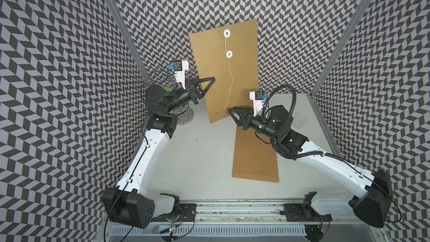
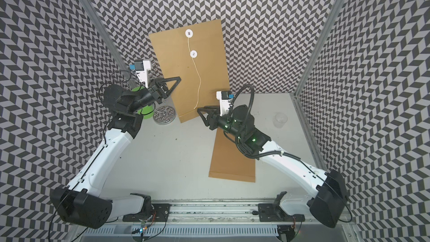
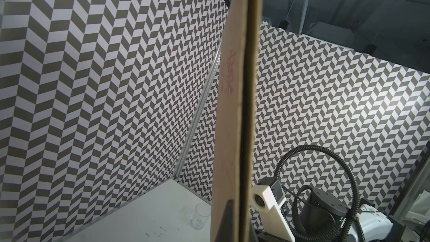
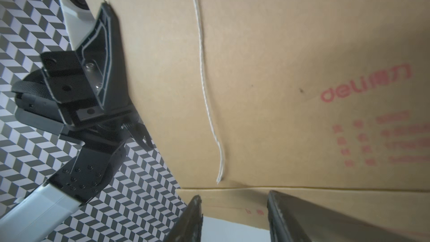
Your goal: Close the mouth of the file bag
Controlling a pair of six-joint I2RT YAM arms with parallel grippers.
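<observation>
A kraft file bag point(image 1: 239, 67) hangs upright and slightly tilted, its left edge in my left gripper point(image 1: 209, 83), which is shut on it. Two white buttons point(image 1: 227, 33) sit in line near its top, with a pale string point(image 4: 202, 76) running down from them to a loose end just above the bottom fold. My right gripper is part open at the bag's lower part, near that string end, with no string between its fingers. In the left wrist view the bag is seen edge-on.
A second brown bag point(image 1: 254, 156) lies on the table below. A green object with a metal coiled thing point(image 2: 164, 115) stands at the left, a clear cup point(image 2: 280, 117) at the right. The front left of the table is clear.
</observation>
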